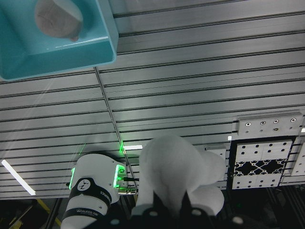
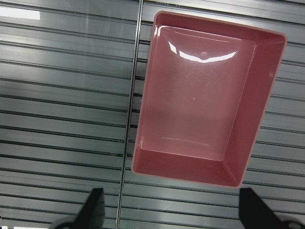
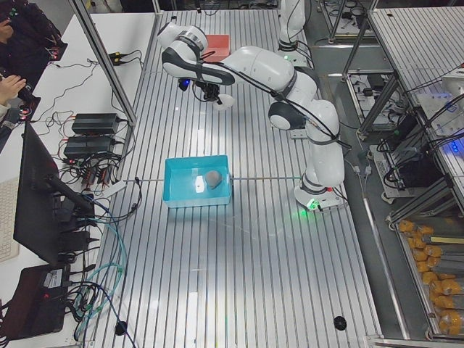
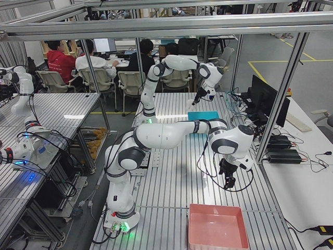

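Note:
My left gripper (image 3: 212, 94) is shut on a white soft toy (image 1: 174, 176), held up above the table beyond the teal bin (image 3: 196, 199). A rounded grey object (image 1: 57, 16) lies in that bin. My right gripper (image 4: 228, 179) hangs over the table beside the pink bin (image 4: 217, 224); in the right wrist view its fingers stand apart at the bottom corners, with nothing between them, and the pink bin looks empty.
A monitor (image 3: 40, 196), power bricks and cables line the left side in the camera left view. White mounting plates (image 1: 259, 181) sit by the table's edge. The slatted table around both bins is mostly clear.

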